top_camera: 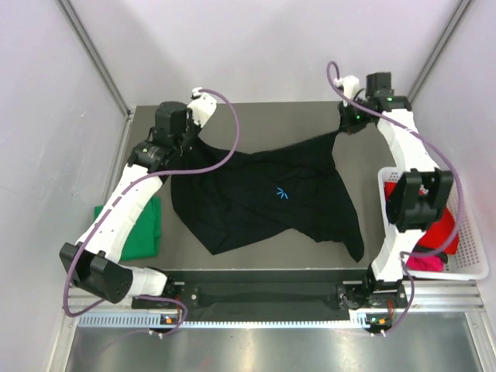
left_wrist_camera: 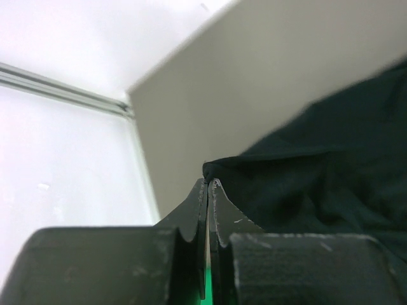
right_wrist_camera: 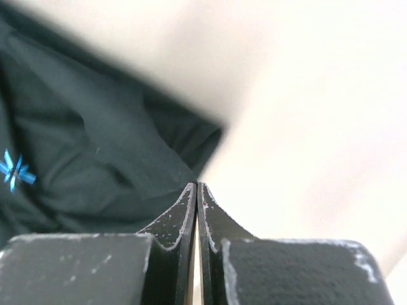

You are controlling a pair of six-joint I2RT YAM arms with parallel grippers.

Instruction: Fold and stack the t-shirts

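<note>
A black T-shirt [top_camera: 263, 201] with a small blue print [top_camera: 281, 193] lies spread on the grey table [top_camera: 271, 124], its two far corners raised. My left gripper [top_camera: 188, 142] is shut on the upper-left corner; in the left wrist view cloth rises to the fingertips of that gripper. My right gripper [top_camera: 343, 126] is shut on the upper-right corner, where cloth stretches up to it; in the right wrist view the dark fabric [right_wrist_camera: 108, 146] meets the shut tips of that gripper.
A folded green shirt [top_camera: 139, 232] lies at the left edge, partly under the left arm. A white basket [top_camera: 465, 260] with red, pink and dark clothes stands at the right edge. White walls border the table; bare table shows along the back.
</note>
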